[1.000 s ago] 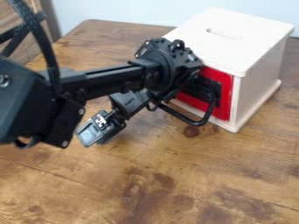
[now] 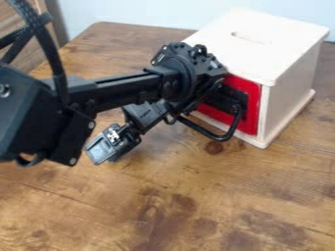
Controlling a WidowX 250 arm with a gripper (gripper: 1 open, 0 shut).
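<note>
A pale wooden box (image 2: 268, 54) with a slot on top and a red front panel (image 2: 246, 124) stands at the back right. The black robot arm (image 2: 112, 90) reaches from the left to that red front, where its gripper (image 2: 225, 103) is at or within the panel. The fingertips are hidden by the arm's own body, so whether they are open, shut or holding anything does not show.
The wooden table (image 2: 157, 211) is clear in the foreground and at the back left behind the arm. A white wall runs along the back.
</note>
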